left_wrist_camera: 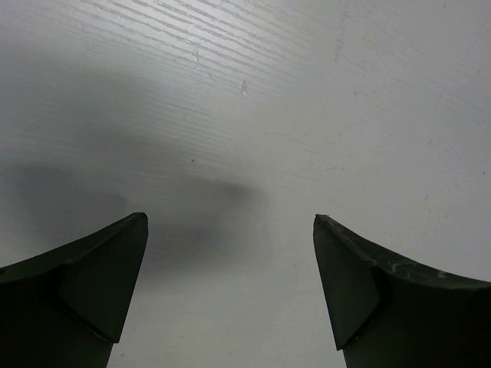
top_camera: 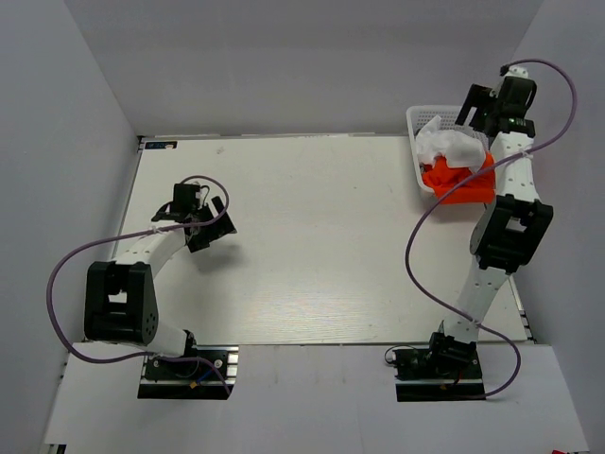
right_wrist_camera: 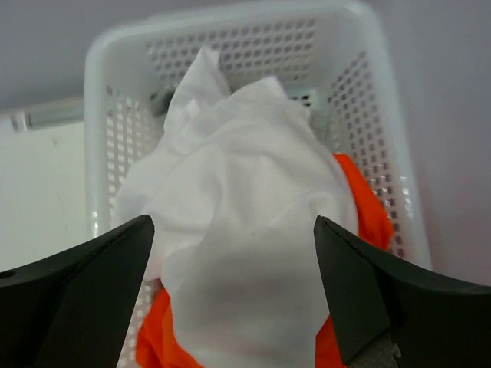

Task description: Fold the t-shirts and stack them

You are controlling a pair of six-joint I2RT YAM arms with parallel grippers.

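A white plastic basket (top_camera: 413, 151) at the table's back right holds a crumpled white shirt (top_camera: 444, 144) over an orange-red one (top_camera: 456, 189). In the right wrist view the white shirt (right_wrist_camera: 238, 199) fills the middle, with orange cloth (right_wrist_camera: 364, 207) showing at both sides. My right gripper (top_camera: 482, 109) is open above the basket, its fingers (right_wrist_camera: 92, 299) apart. My left gripper (top_camera: 213, 222) stands open over the left of the table; the left wrist view shows only bare tabletop between its fingertips.
The middle of the table (top_camera: 312, 227) is clear. Grey walls bound it at the back and sides. Purple cables loop from both arms, the right one crossing the right part of the table.
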